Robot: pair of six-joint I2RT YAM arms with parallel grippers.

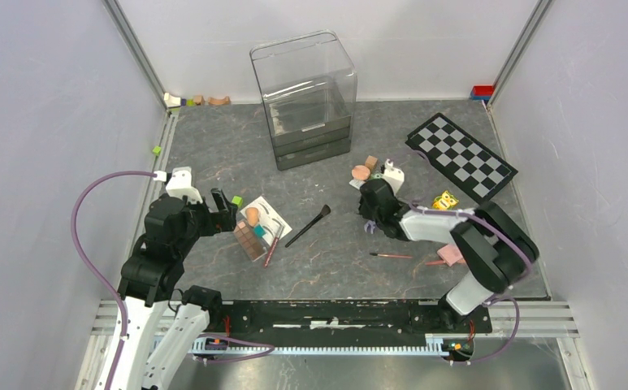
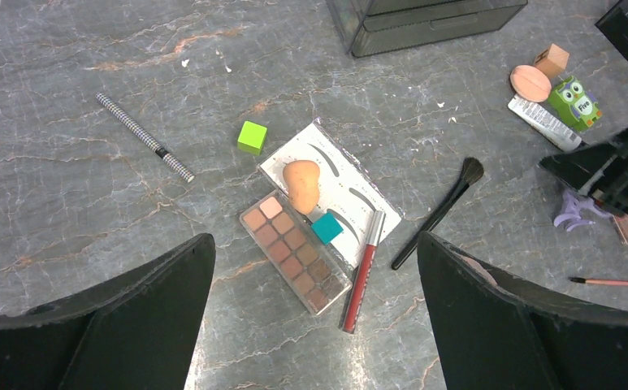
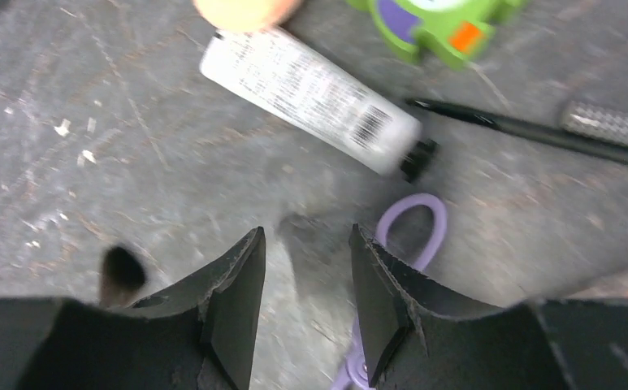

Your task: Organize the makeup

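My left gripper stands open over the left group: an eyeshadow palette, a white sheet with a beige sponge, a red pencil and a black brush. My right gripper, fingers apart, hovers low beside a purple scissor-like tool, below a white labelled tube. A pink round puff lies by that tube. A thin brush lies toward the front.
The clear organizer stands at the back centre; a checkered board lies at the right. Green cube and owl toy sit among the items. The front middle is mostly bare.
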